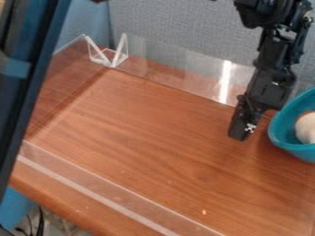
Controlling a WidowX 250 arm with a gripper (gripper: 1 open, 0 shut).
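My black gripper (242, 125) hangs low over the wooden table at the right, just left of a teal bowl (285, 138). A pale round object (307, 127) sits inside the bowl, partly cut off by the frame's edge. Whether the gripper is open or shut, and whether anything is between its fingers, I cannot tell.
The wooden table (142, 157) is clear across its middle. A clear plastic barrier runs along the back, with a white wire piece (107, 58) at the back left corner. A dark frame edge blocks the far left.
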